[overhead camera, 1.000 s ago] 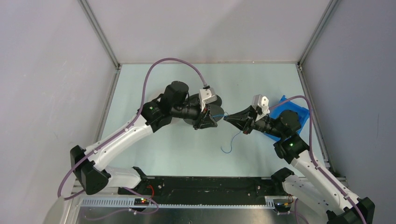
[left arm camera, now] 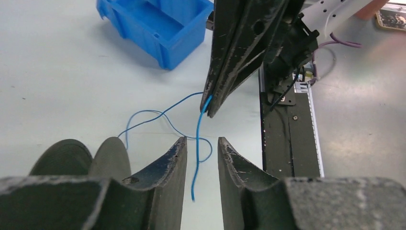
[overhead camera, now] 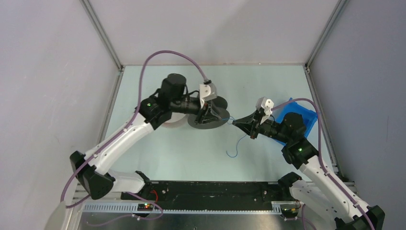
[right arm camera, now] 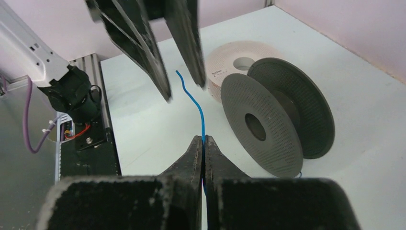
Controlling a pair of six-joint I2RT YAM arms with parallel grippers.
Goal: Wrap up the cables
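Observation:
The thin blue cable is pinched in my right gripper, which is shut on it, with a free end sticking out. My left gripper is part open around that free end, which shows between its fingertips in the left wrist view; it does not appear to be gripping. More blue cable lies in loose curves on the white table. A grey spool lies just behind the two grippers, partly hidden by my left gripper in the top view.
A pale roll sits beside the grey spool. A blue bin is at the right of the table. The front middle of the table is clear apart from cable.
About a second ago my left gripper was a little nearer the front of the table; it has moved slightly back. The right arm has shifted slightly.

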